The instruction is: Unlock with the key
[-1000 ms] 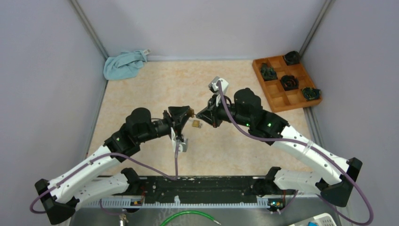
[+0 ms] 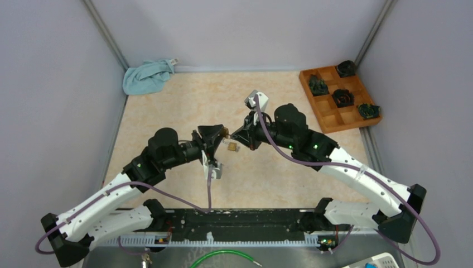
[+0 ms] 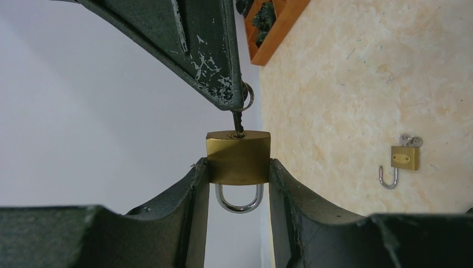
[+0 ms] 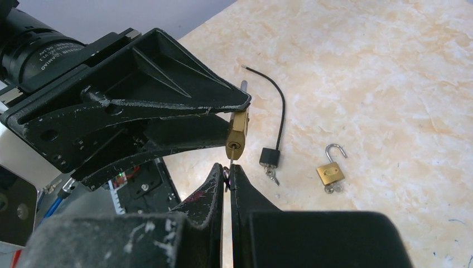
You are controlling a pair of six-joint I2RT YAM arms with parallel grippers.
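Observation:
In the left wrist view, a brass padlock (image 3: 239, 151) is gripped at its sides by my left gripper, which is shut on it. Both legs of its shackle (image 3: 239, 209) meet the body. A thin key (image 3: 237, 118) reaches into the keyhole face, part of its blade still showing; how deep it sits I cannot tell. My right gripper is shut on that key, and a small ring (image 3: 250, 96) hangs by its fingertips. From the right wrist view, the key blade (image 4: 232, 158) lines up with the padlock's keyhole.
Another brass padlock (image 4: 331, 173), shackle open, lies on the table with small keys beside it. A black lock (image 4: 270, 157) with a cable is nearby. A wooden compartment tray (image 2: 331, 121) stands back right, a blue cloth (image 2: 148, 77) back left. Most of the tabletop is clear.
My right gripper has shifted slightly left, toward the padlock, narrowing the gap between the two grippers. The left arm looks almost unmoved.

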